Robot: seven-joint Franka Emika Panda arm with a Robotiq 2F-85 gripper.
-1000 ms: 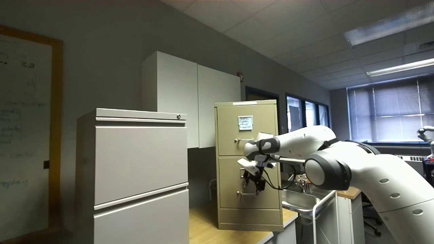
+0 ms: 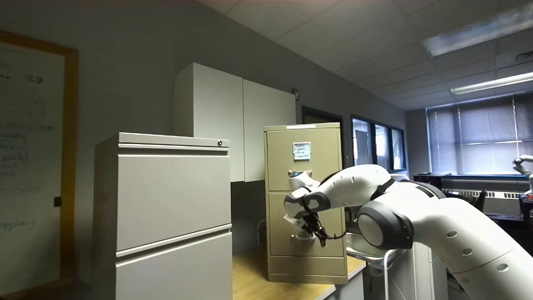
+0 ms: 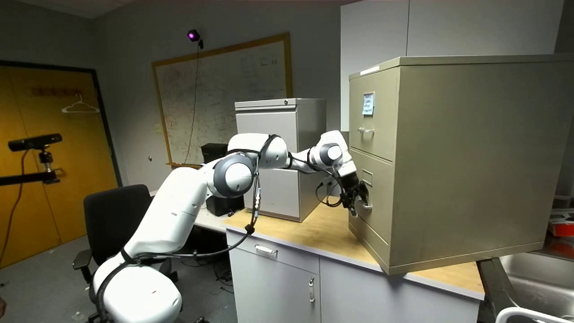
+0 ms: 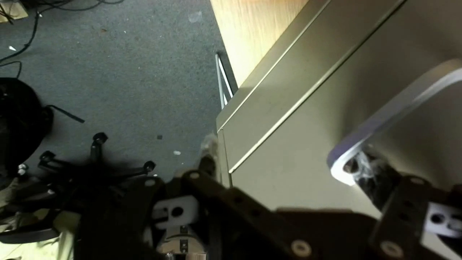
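The tan filing cabinet (image 3: 473, 161) has two drawers, both shut. Against its lower drawer (image 2: 280, 220) is my gripper, open, with nothing clearly held between its fingers. The lower drawer's pale handle (image 4: 389, 108) runs to the upper right in the wrist view, its near end overlapping one fingertip (image 4: 372, 171). Whether they touch, I cannot tell. The other fingertip (image 4: 208, 151) is near the cabinet's edge, away from the handle. In exterior view 2 the dark gripper partly covers that handle. The upper drawer's handle (image 3: 366, 130) is above the arm.
The cabinet stands on a wooden counter (image 3: 317, 231). A grey filing cabinet (image 3: 269, 188) is to its left in exterior view 2, with a sink (image 3: 538, 274) at the right. Cables hang from my wrist. Open floor (image 4: 130, 86) shows beside the counter.
In exterior view 1, the wrist has moved left and lower, with a changed tilt. The gripper is lower, near the bottom handle's right side. The cabinet has not visibly moved.
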